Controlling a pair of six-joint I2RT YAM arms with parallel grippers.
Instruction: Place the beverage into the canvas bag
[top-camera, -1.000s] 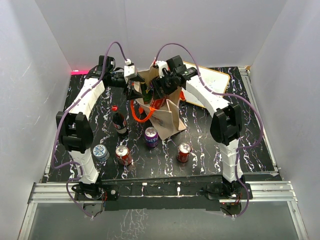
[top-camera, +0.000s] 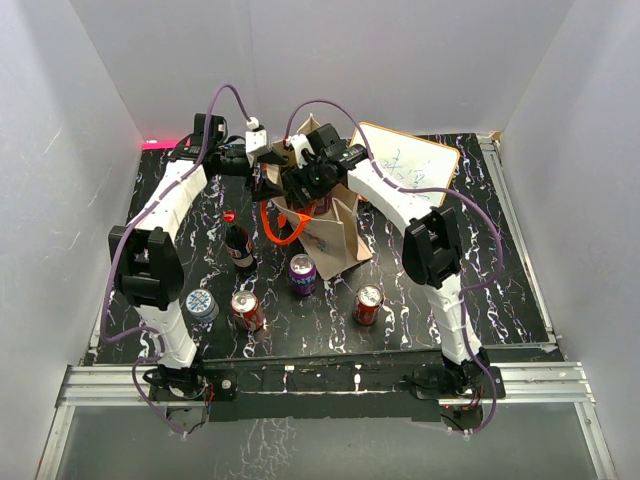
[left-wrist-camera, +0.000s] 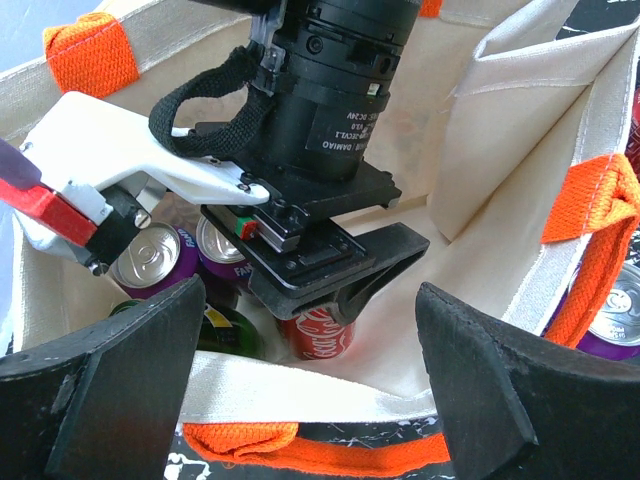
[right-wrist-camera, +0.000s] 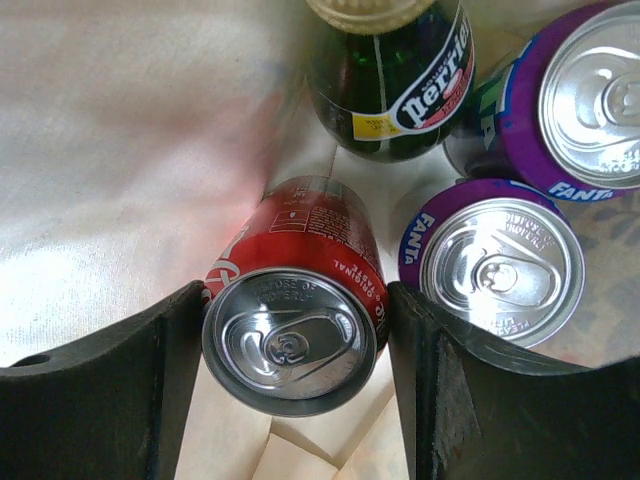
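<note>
The canvas bag (top-camera: 335, 240) stands at the back centre. Inside it, my right gripper has its fingers on either side of a red Coke can (right-wrist-camera: 295, 230), touching it; whether they grip it firmly I cannot tell. A green Perrier bottle (right-wrist-camera: 390, 80) and two purple Fanta cans (right-wrist-camera: 500, 265) lie beside that can in the bag. My left gripper is open at the bag's left rim, above the opening, with the right gripper's housing in view between its fingers.
A cola bottle (top-camera: 238, 245), jar (top-camera: 201, 305), two red cans (top-camera: 367, 305) and a purple can (top-camera: 302, 275) stand in front of the bag. A white board (top-camera: 420, 160) lies at the back right. The front right is clear.
My right arm has moved leftward, deeper over the bag's middle, since about a second ago. The left arm is almost unchanged.
</note>
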